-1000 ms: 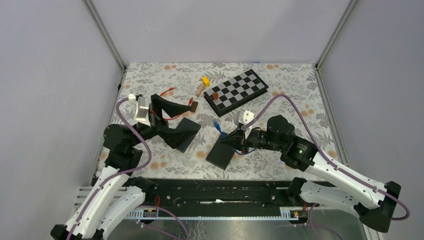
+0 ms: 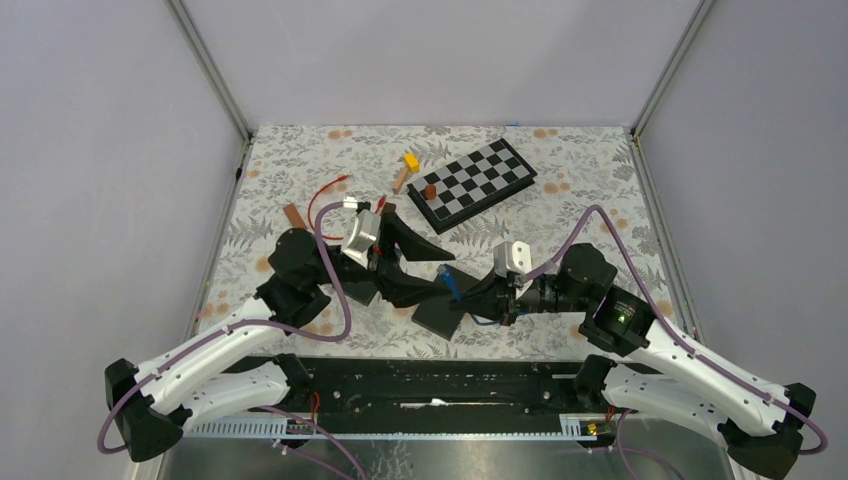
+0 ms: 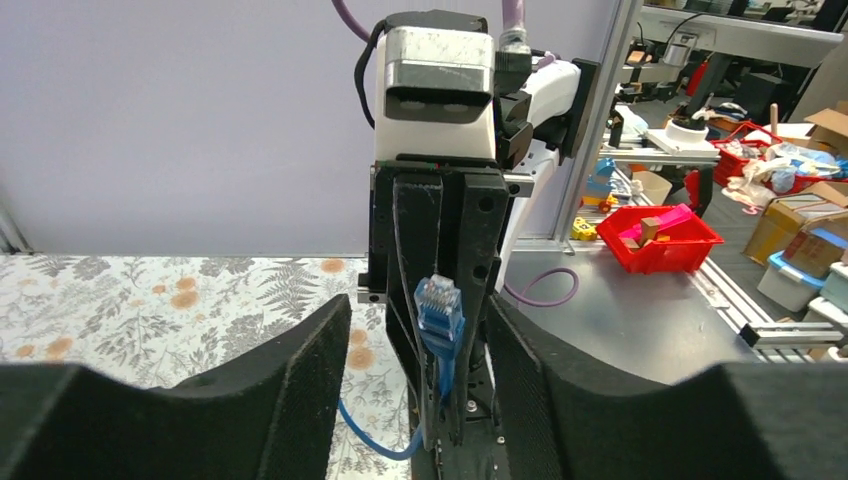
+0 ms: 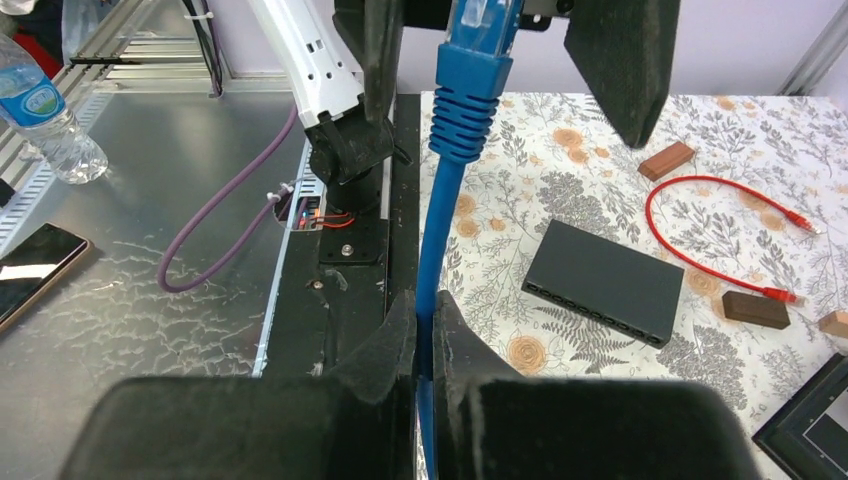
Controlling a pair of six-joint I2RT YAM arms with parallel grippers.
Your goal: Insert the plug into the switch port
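My right gripper is shut on the blue network cable (image 4: pixel 440 215), whose boot and plug (image 4: pixel 465 95) point upward. My left gripper is part open, its dark fingers either side of the clear-tipped blue plug (image 3: pixel 440 310), which appears between them. In the top view the two grippers meet over the table's middle. A black switch box (image 4: pixel 600 275) with a row of ports lies on the patterned surface.
A red cable (image 4: pixel 720 180), small wooden blocks (image 4: pixel 665 160) and a checkerboard (image 2: pixel 470 180) lie on the table (image 2: pixel 570 220). The back right of the table is clear.
Over the last second my left gripper has moved right to the blue plug, and my right gripper has shifted slightly right, still holding the cable.
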